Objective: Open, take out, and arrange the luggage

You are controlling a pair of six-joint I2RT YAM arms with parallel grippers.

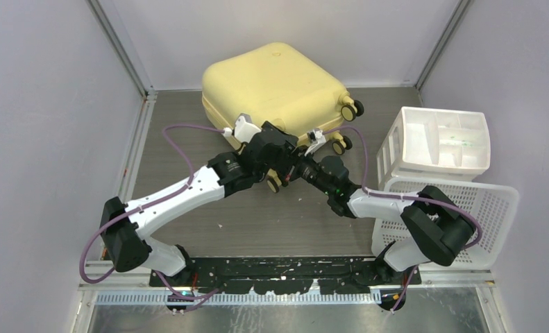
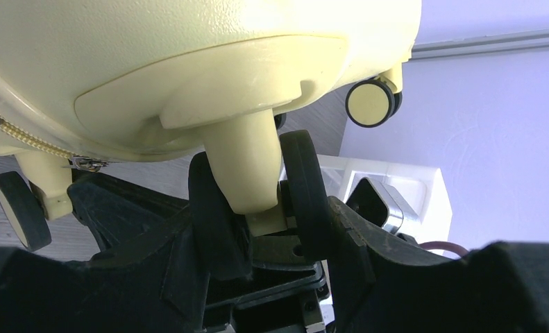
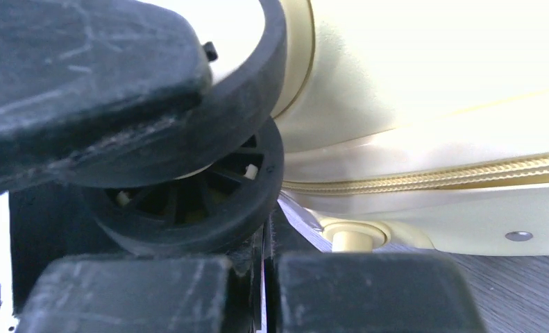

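Note:
A pale yellow suitcase lies at the back of the grey floor, black wheels along its right and front. My left gripper is at its front edge; in the left wrist view it is shut on a cream wheel mount of the suitcase. My right gripper is just beside it, low by a wheel; in the right wrist view it is shut, nothing seen between its fingers. A yellow zipper runs along the case above the floor.
A white compartment box and a white perforated basket stand on the right. Bare floor is clear in front of the suitcase and at the left.

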